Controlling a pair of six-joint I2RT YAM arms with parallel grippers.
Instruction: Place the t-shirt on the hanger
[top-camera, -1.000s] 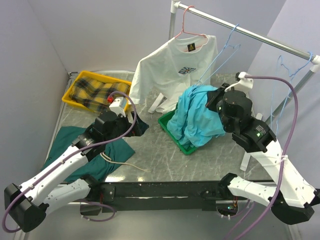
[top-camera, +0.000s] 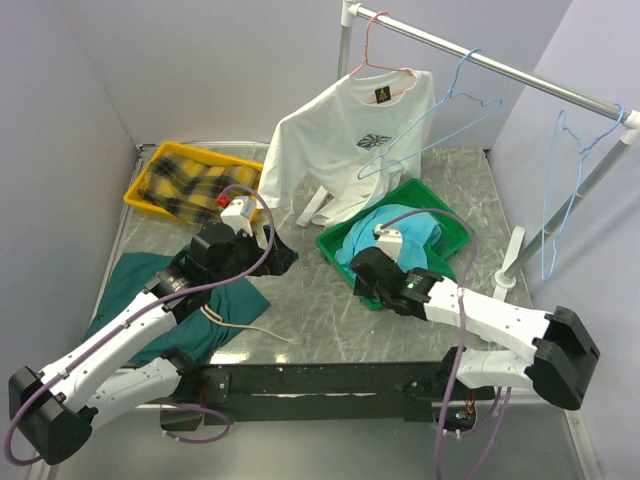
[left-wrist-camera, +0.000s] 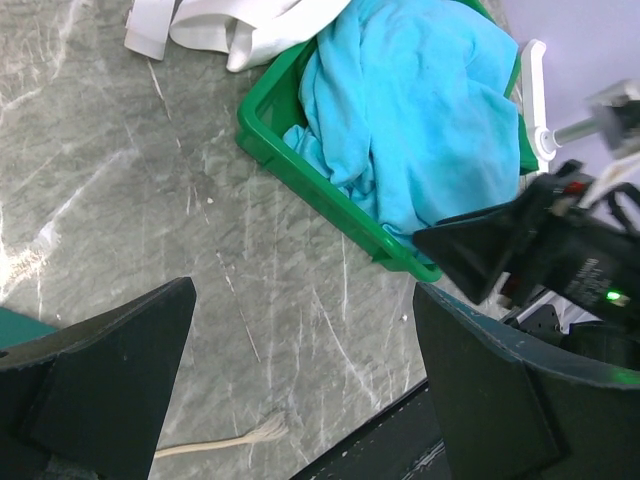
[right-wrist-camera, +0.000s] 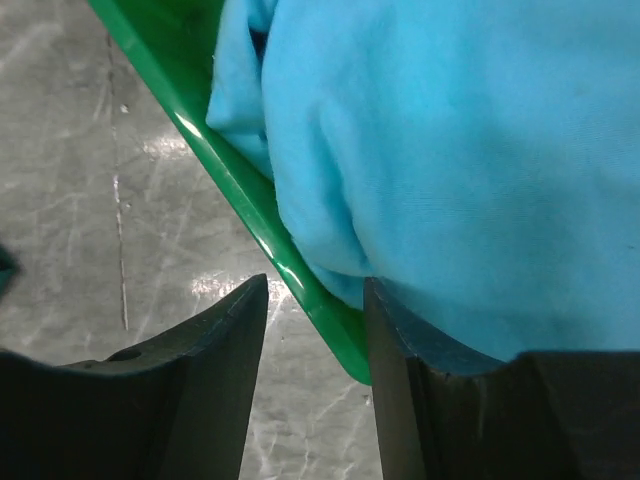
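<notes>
A white t-shirt (top-camera: 365, 135) with a printed chest hangs on the pink hanger (top-camera: 367, 45) at the rail's far end. Light-blue cloth (top-camera: 395, 232) lies bunched in the green bin (top-camera: 455, 222); whether it is a t-shirt cannot be told. My right gripper is part open at the bin's near corner, its fingers apart, with the rim and a blue fold showing beyond the gap and nothing held. Over bare table left of the bin, my left gripper stands wide open and empty. Two blue hangers, one nearer the middle (top-camera: 450, 95) and one at right (top-camera: 583, 150), hang bare.
A yellow bin (top-camera: 215, 157) with checked cloth stands at the back left. Dark green cloth (top-camera: 140, 300) and a pale cord (top-camera: 245, 325) lie at the left. The metal rail (top-camera: 500, 65) slants across the upper right. Grey table is clear between the arms.
The blue cloth, raised beside my right gripper a second ago, now rests low in the green bin. That gripper has come left and towards the front; the middle hanger has swung. My left arm is unmoved.
</notes>
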